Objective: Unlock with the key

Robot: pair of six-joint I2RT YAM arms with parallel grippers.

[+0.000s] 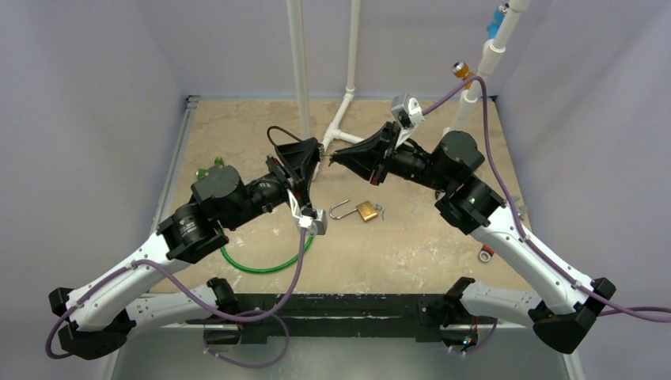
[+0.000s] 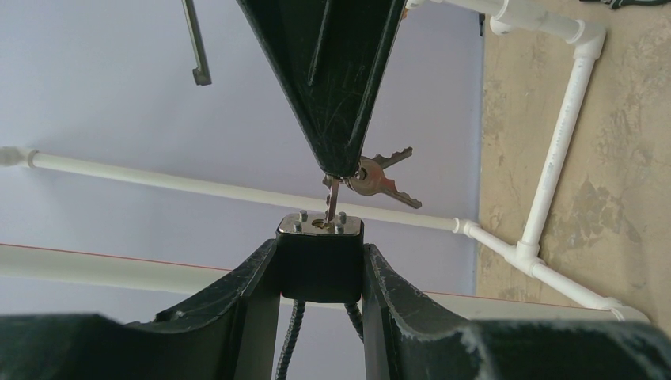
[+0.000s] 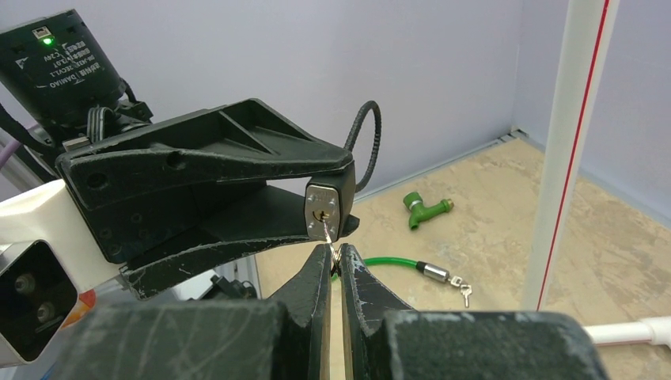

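Observation:
A black padlock [image 2: 320, 265] with a steel keyhole face [image 3: 321, 214] is clamped between the fingers of my left gripper, its dark looped shackle [image 3: 372, 134] sticking out behind. Facing it, my right gripper is shut on a key [image 2: 332, 198]. The blade's tip meets the keyhole face at or just inside the slot; how deep it sits cannot be told. Other keys [image 2: 388, 178] on the same ring hang beside the right fingertips. From the top, the two grippers are nearly tip to tip above the floor.
On the floor below lie a brass padlock [image 1: 366, 210] with its shackle out, a green cable lock [image 1: 269, 270] and a green pipe fitting [image 3: 427, 210]. A white upright pipe [image 1: 299, 63] stands close behind the grippers.

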